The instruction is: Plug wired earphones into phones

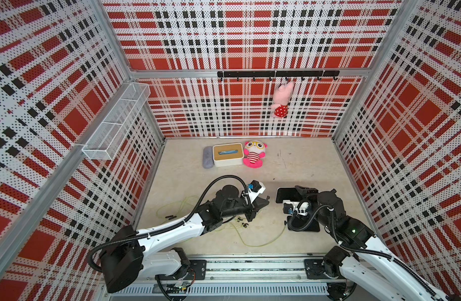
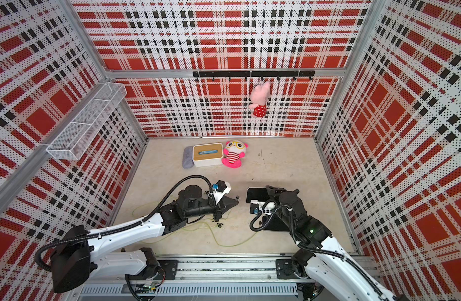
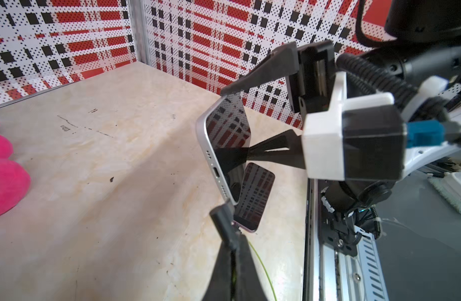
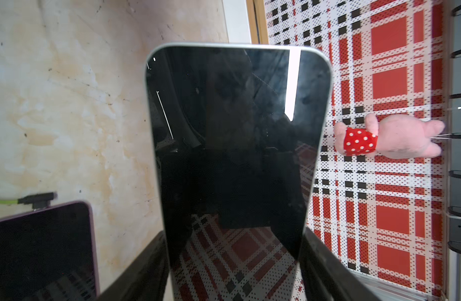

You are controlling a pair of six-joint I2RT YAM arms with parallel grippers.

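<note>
A white-edged phone point(image 4: 230, 130) is clasped by its sides in my right gripper, raised above the table. The left wrist view shows the phone's point(image 3: 224, 140) port edge facing my left gripper, with its port empty. My left gripper is shut; a dark stub, seemingly an earphone plug point(image 3: 222, 216), sticks up at its fingertips, and a sliver of green cord shows between the fingers. The two grippers are apart. Flat on the table lies a second phone point(image 4: 44, 255), with a black plug point(image 4: 37, 199) on a green cord at its edge.
Green earphone cord point(image 1: 245, 241) trails across the front of the table, with black earbuds point(image 1: 244, 224) below the left gripper. At the back sit a white box point(image 1: 228, 156), a grey case point(image 1: 207, 157) and a pink toy point(image 1: 254, 154). The back right table is clear.
</note>
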